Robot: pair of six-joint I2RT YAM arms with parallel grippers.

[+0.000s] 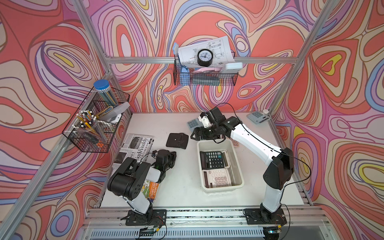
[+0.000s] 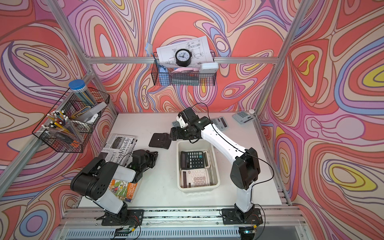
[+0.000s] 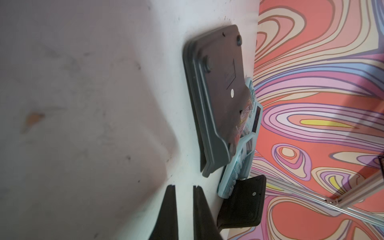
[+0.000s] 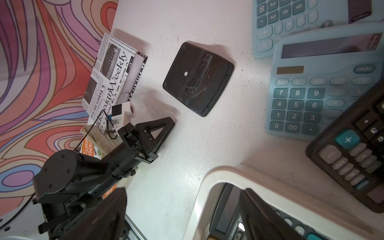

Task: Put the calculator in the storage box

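Observation:
A dark calculator [image 1: 177, 140] lies face down on the table, left of the storage box [image 1: 199, 176]. My left gripper is shut, with only a thin empty slit between its fingers. In the right wrist view its closed tips [image 4: 172, 121] are short of the calculator [image 4: 198, 79], clear table between them. My right gripper stands wide open with nothing between its fingers, near the box's back left corner. Inside the box are a black calculator [image 1: 216, 160] and a pale pink one [image 1: 218, 178].
Blue calculators [image 4: 296, 104] lie behind the box, partly hidden by the right arm. Another black calculator [image 4: 352, 144] overlaps one of them. A newspaper [image 1: 134, 146] and books [image 1: 150, 190] cover the left side. Table between the left gripper and the box is bare.

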